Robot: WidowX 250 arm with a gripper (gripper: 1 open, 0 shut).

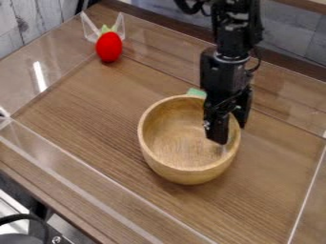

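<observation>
A large tan bowl sits at the centre-right of the wooden table. The black gripper hangs over the bowl's back right rim, its tips low by the rim; whether it is open or shut cannot be made out. A small green object is partly visible behind the bowl, left of the arm.
A red egg-shaped object stands at the back left, with a pale pointed item behind it. The left and right front of the table are clear. A black cable lies at the bottom left corner.
</observation>
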